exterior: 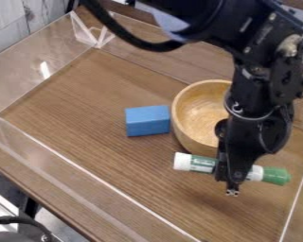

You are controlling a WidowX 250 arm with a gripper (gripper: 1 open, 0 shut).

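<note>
My gripper (234, 177) is shut on a white tube (195, 163) with a green end (276, 176), gripped near its middle and held roughly level in front of a wooden bowl (192, 102). The arm and gripper hide the bowl's right part.
A blue block (147, 121) lies left of the bowl. The wooden table (91, 113) is mostly clear to the left and front, with clear plastic edging along its left and near sides.
</note>
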